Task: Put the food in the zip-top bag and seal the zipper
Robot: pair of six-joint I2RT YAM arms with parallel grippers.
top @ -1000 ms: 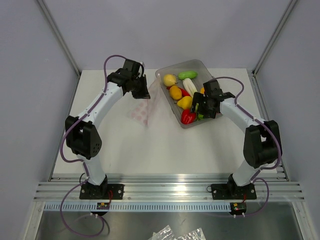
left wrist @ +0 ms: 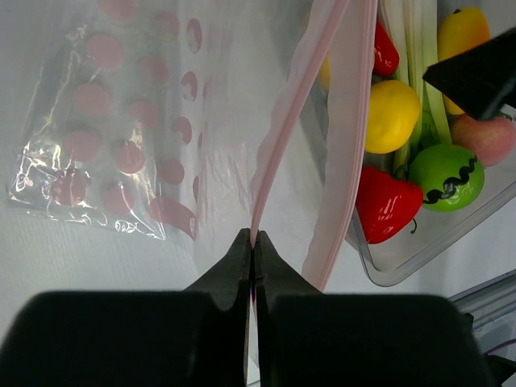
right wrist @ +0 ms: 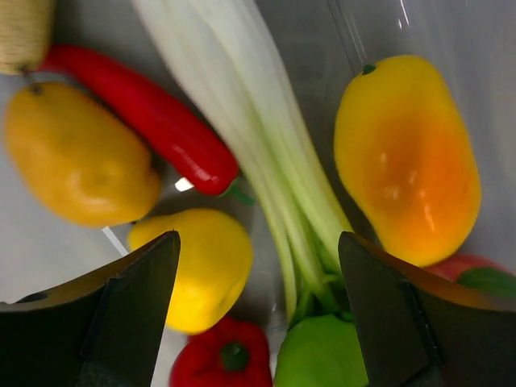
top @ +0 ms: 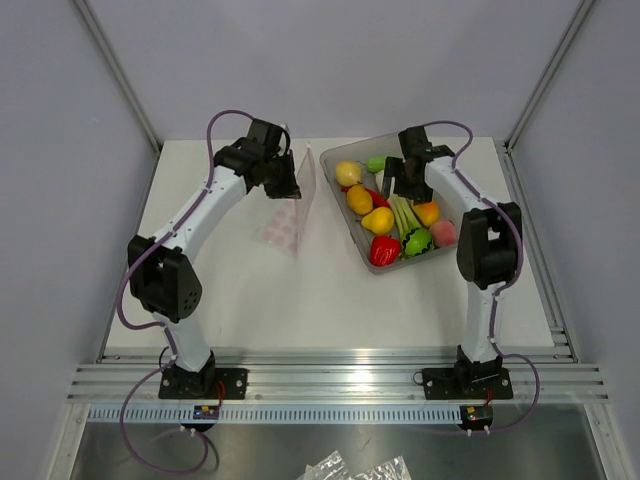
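Observation:
My left gripper is shut on the pink-edged rim of the clear zip bag (left wrist: 105, 121), whose mouth gapes toward the tray. In the top view the bag's pink-dotted part (top: 282, 228) hangs below that gripper. Over the grey tray (top: 358, 237) my right gripper stands open above the pale leek (right wrist: 274, 153), holding nothing. Round the leek lie a red chili (right wrist: 153, 113), a yellow fruit (right wrist: 205, 266), an orange-yellow mango (right wrist: 407, 161), a red pepper (right wrist: 226, 355) and a green pepper (right wrist: 322, 355).
A cucumber (top: 376, 163) and a pale yellow pear (top: 348, 173) occupy the tray's far end; a peach (top: 443, 233) sits near its right edge. White table (top: 290, 310) lies bare in front. Shiny plastic scraps (top: 385, 470) show beyond the near rail.
The tray with its food has shifted to the right and slightly nearer. My right gripper moved farther back, to over the tray's middle. The left arm has hardly moved.

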